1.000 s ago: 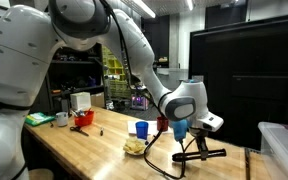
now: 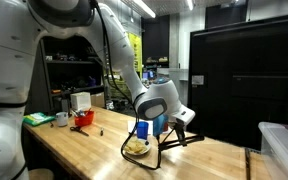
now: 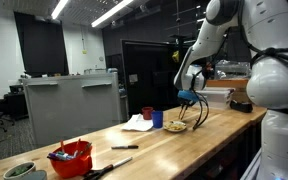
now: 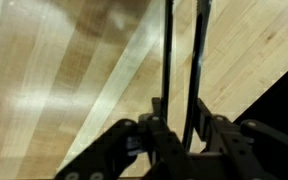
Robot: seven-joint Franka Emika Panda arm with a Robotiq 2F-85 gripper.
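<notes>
In the wrist view my gripper is shut on a long black two-pronged tool point(image 4: 196, 62), which looks like tongs. Its two thin prongs run towards the top of the picture, a narrow gap between them. The white arm leans over the table in exterior view 1, and the dark tool point(image 2: 192, 139) hangs near its end, above the wood. How the fingers grip it is too small to tell there. To the left of the arm stands a plate with yellow pieces point(image 2: 136, 146), close by but apart from the tool.
Behind the plate is a blue cup point(image 3: 157, 119), with a red cup point(image 3: 147, 113) and a white cloth point(image 3: 136, 124) near it. A red basket point(image 3: 70, 159) and dark-handled tools point(image 3: 108, 169) lie at the far end. Near the table's middle lies a marker.
The arm has swung left in exterior view 1, carrying the dark tool closer to the plate and somewhat higher in the picture. The plate and cups have stayed put.
</notes>
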